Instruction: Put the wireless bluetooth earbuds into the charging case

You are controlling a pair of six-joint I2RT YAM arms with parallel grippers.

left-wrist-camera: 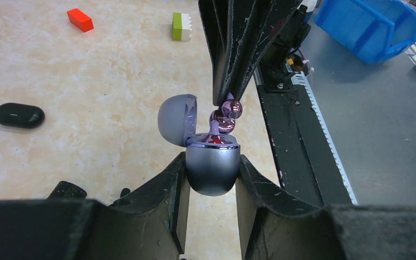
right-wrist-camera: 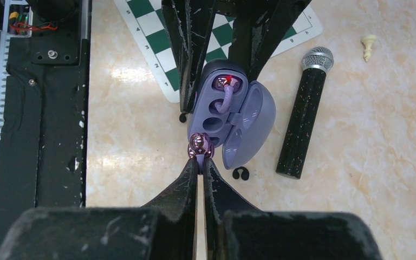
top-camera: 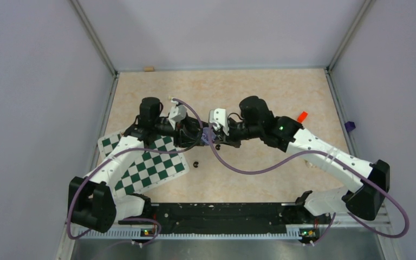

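An open lilac charging case is held in my left gripper, shut on its body, lid standing open. One purple earbud sits in the case's far end, a red light showing beside it. My right gripper is shut on the other earbud, holding it by the lilac stem at the opposite end of the case, over or against the compartments; how deep it sits I cannot tell. In the top view both grippers meet near the middle, partly hidden by arms and cables.
Below lie a chessboard, a black microphone, a dark oval object, a red block and small dark pieces. A blue bin is off the table. The back of the table is mostly clear.
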